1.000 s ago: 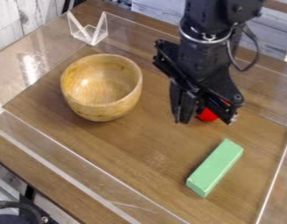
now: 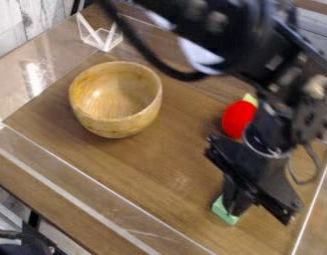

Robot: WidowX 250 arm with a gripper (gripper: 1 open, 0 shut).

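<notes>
My black gripper [image 2: 238, 195] is low at the lower right, over a mint-green block [image 2: 225, 211] that it mostly covers. Whether its fingers are open or closed on the block is hidden by the gripper body. A red object [image 2: 237, 119] with a yellow part lies behind the gripper, on the wooden table. A wooden bowl [image 2: 116, 97] stands at the upper left.
Bare table [image 2: 127, 174] lies left of the gripper and in front of the bowl. A small clear angular object [image 2: 100, 32] is at the back left. Strips run along the table's left and right edges.
The gripper has come down and forward from above the red object onto the green block, now mostly covering it and uncovering the red object. The bowl has not moved.
</notes>
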